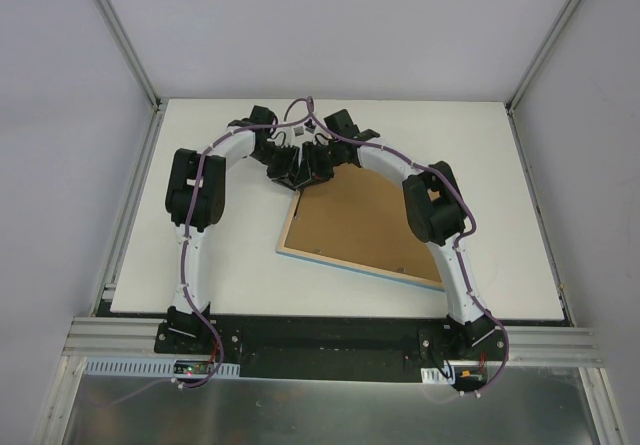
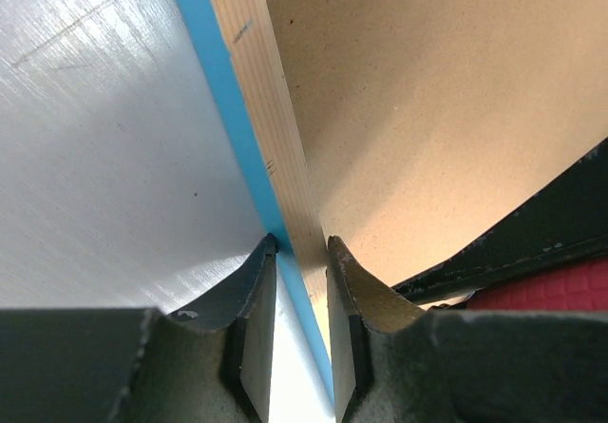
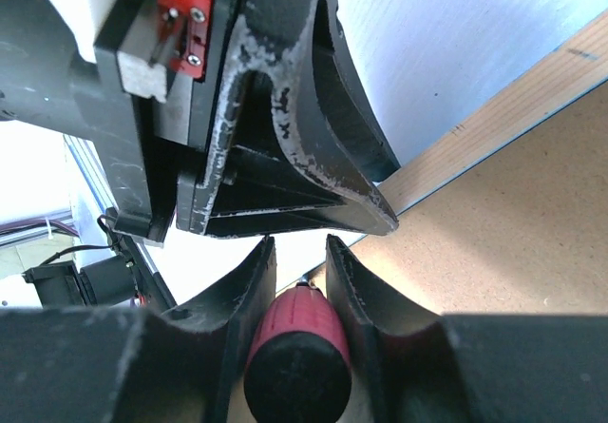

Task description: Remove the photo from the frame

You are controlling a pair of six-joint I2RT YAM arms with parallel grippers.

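The frame (image 1: pixel 360 227) lies back-up on the white table, brown backing board (image 2: pixel 437 100) inside a light wooden rim with a blue edge. My left gripper has a fingertip on each side of that rim near the top-left of the frame, part open around it. My right gripper is shut on a red-handled tool (image 3: pixel 294 337), whose thin metal tip reaches the inner edge of the rim beside the left gripper. The photo is not visible.
Both arms meet over the frame's top-left, close together. Bare table (image 1: pixel 220 265) is free at the left and along the front; walls surround the table.
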